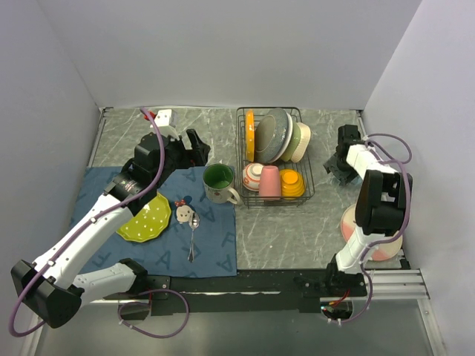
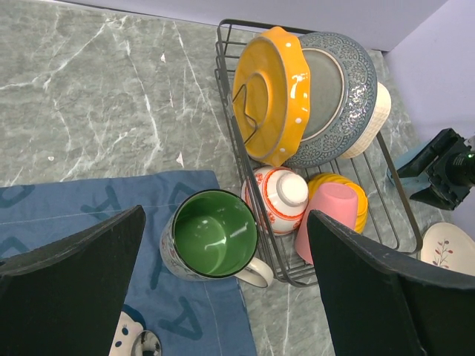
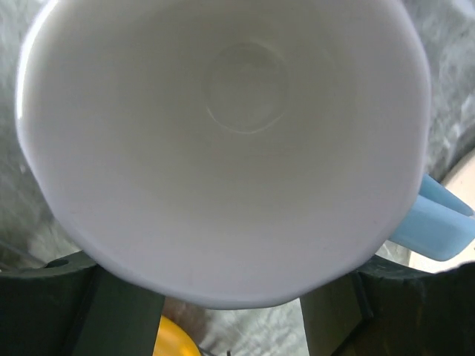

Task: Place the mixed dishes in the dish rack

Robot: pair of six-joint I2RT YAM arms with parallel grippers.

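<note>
The wire dish rack (image 1: 276,203) holds an orange dish (image 1: 250,137), a grey patterned plate (image 1: 271,133), a cream-and-green bowl (image 1: 300,142), an orange-and-white bowl (image 1: 252,176), a pink cup (image 1: 269,182) and yellow bowls (image 1: 292,183). Right of it, my right gripper (image 1: 341,170) is shut on a blue mug, whose white inside and blue handle (image 3: 438,226) fill much of the right wrist view. My left gripper (image 1: 199,147) hangs open and empty above the green-lined mug (image 1: 218,178) left of the rack. A yellow-green plate (image 1: 147,221) and a spoon (image 1: 192,236) rest at left.
A blue cloth (image 1: 215,256) lies under the plate and spoon. At the right edge a pink plate (image 1: 349,222) is partly covered by the right arm. Bare counter (image 1: 286,241) shows in front of the rack, and walls close in the back and sides.
</note>
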